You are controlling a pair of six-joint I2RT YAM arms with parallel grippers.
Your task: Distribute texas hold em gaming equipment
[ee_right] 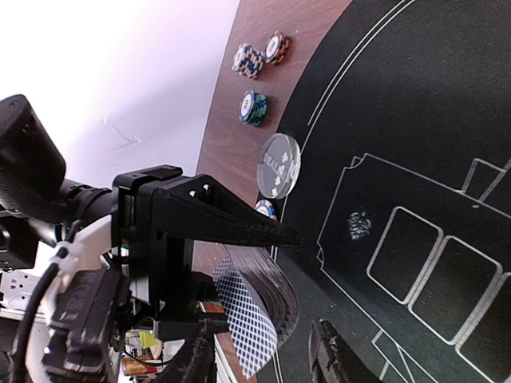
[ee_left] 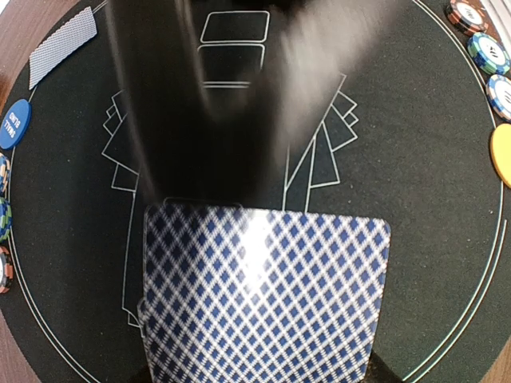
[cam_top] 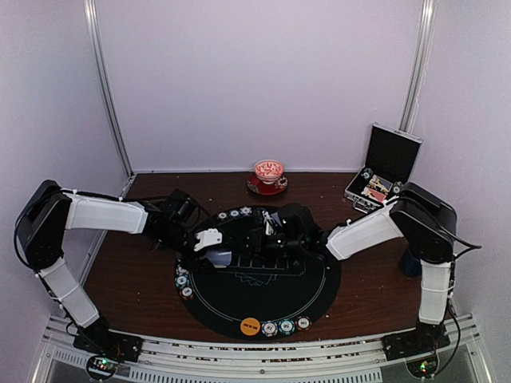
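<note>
My left gripper (cam_top: 209,254) is shut on a deck of blue-checked cards (ee_left: 263,295), held over the black poker mat (cam_top: 255,303). In the right wrist view that deck (ee_right: 251,315) sits fanned between the left gripper's black fingers. My right gripper stands open close beside the deck, its fingertips at the bottom of its view; it blurs dark across the left wrist view. Chip stacks (ee_left: 487,52), a yellow button (ee_left: 501,152), a blue small blind button (ee_left: 14,122) and a clear dealer button (ee_right: 278,167) lie round the mat's rim.
An open silver case (cam_top: 375,183) with chips and cards stands at the back right. A red cup on a saucer (cam_top: 267,179) is at the back centre. A dark blue cup (cam_top: 409,263) stands at the right.
</note>
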